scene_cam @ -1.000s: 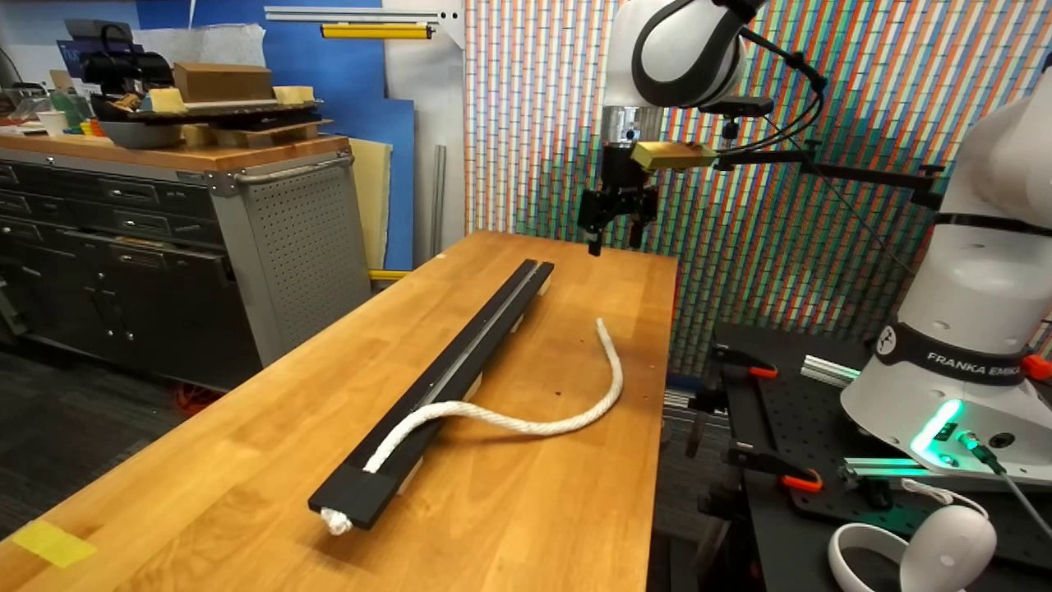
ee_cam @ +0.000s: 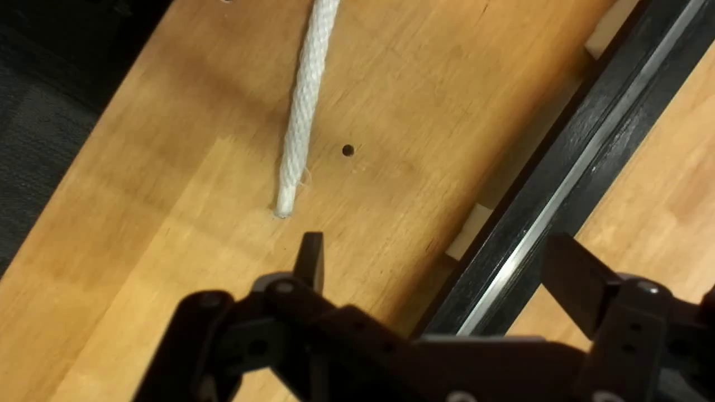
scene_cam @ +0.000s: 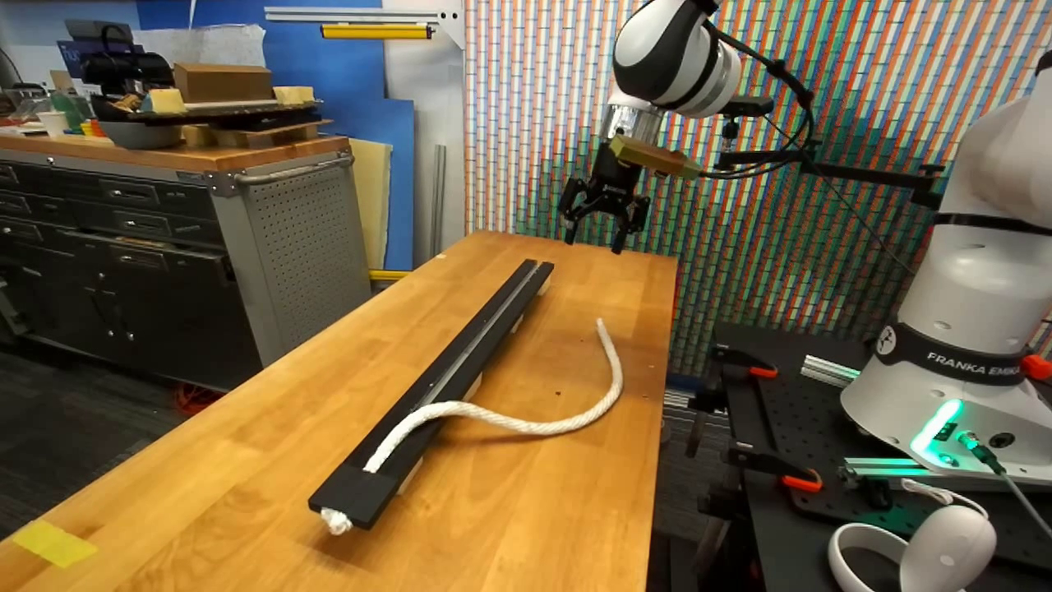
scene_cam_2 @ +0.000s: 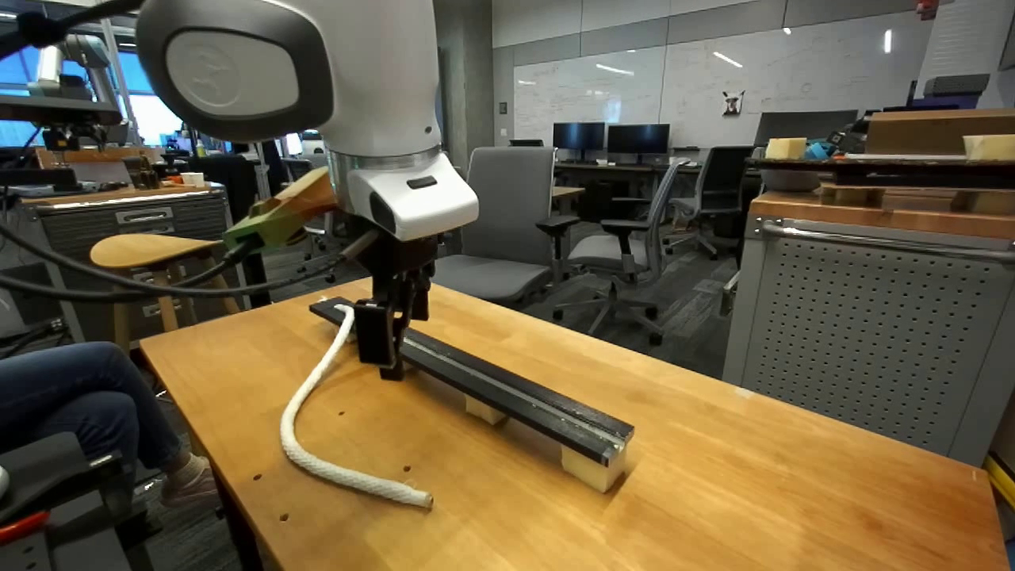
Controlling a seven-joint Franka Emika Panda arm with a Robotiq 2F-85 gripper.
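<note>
A white rope [scene_cam: 540, 427] curves over the table from one end of a black grooved rail [scene_cam: 460, 367]. Its near end runs through the rail's end block, with a frayed knot [scene_cam: 336, 521] sticking out. The rope's free end [ee_cam: 286, 201] lies flat on the wood, beside the rail and apart from it. My gripper [scene_cam: 597, 243] hangs above the table's far end, fingers wide apart and empty. In the wrist view the gripper has one fingertip just below the rope's free end in the picture and the other over the rail's far side.
Pale blocks [scene_cam_2: 591, 466] hold the rail up off the wooden table [scene_cam_2: 761, 495]. Bare tabletop lies on both sides of the rail. A tool cabinet [scene_cam: 296, 217] stands beyond the table, and a person's leg [scene_cam_2: 95, 400] shows near its edge.
My gripper has tilted and turned, its fingers still spread wide in the exterior view, and it has shifted slightly left. The rope and rail lie as before.
</note>
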